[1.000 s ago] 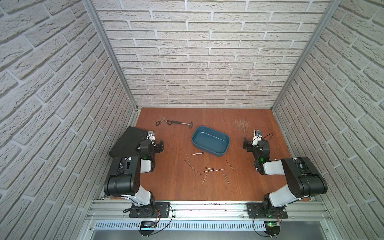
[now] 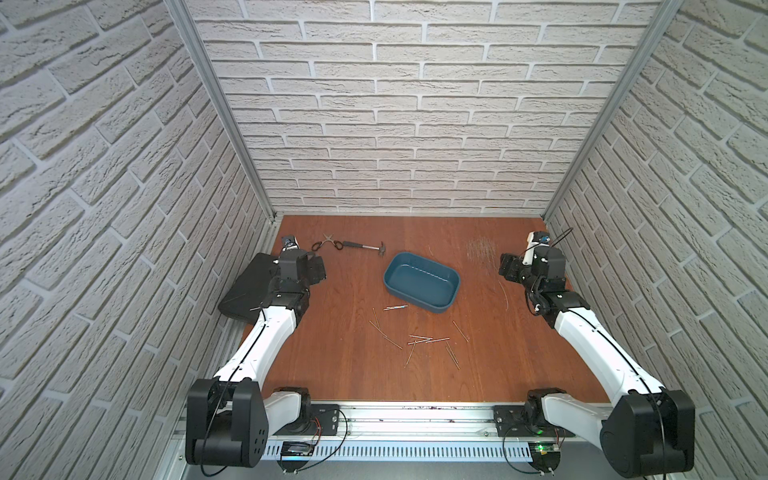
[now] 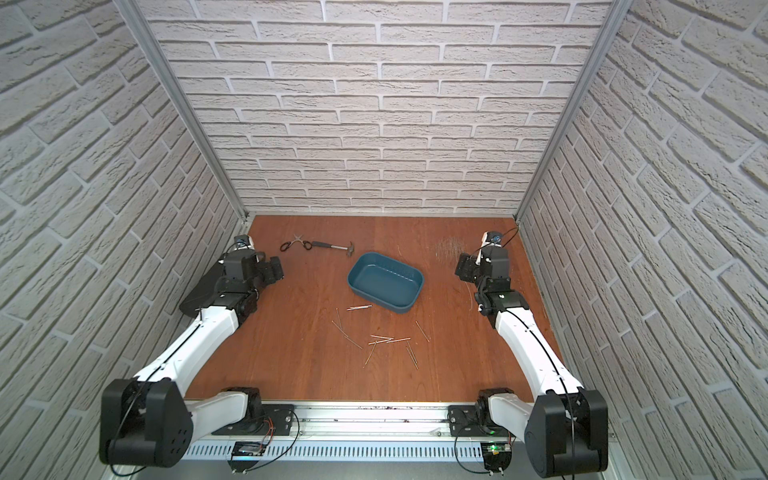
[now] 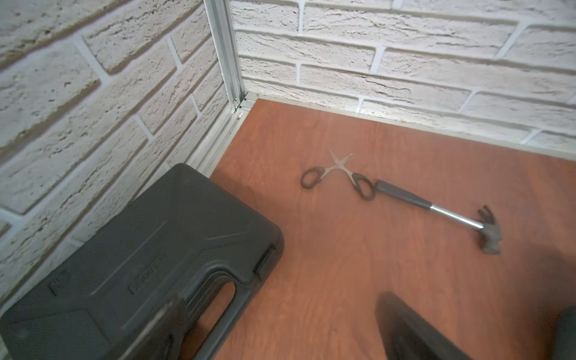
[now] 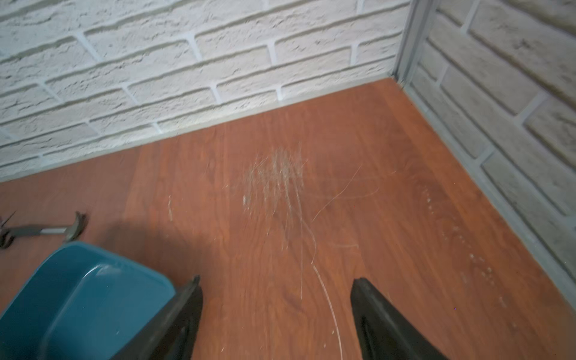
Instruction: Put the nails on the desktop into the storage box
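Note:
Several nails lie scattered on the desktop, in front of the blue storage box. The box looks empty and also shows in the right wrist view at lower left. My left gripper is raised over the left side of the desk, beside the black case; in its wrist view the fingers stand apart, empty. My right gripper is raised right of the box; its fingers are apart with nothing between them.
A black case lies at the left. Scissors and a hammer lie at the back left. Fine scratch-like marks show at the back right. Brick walls enclose the desk.
Both arms have extended from their folded poses; both grippers have risen.

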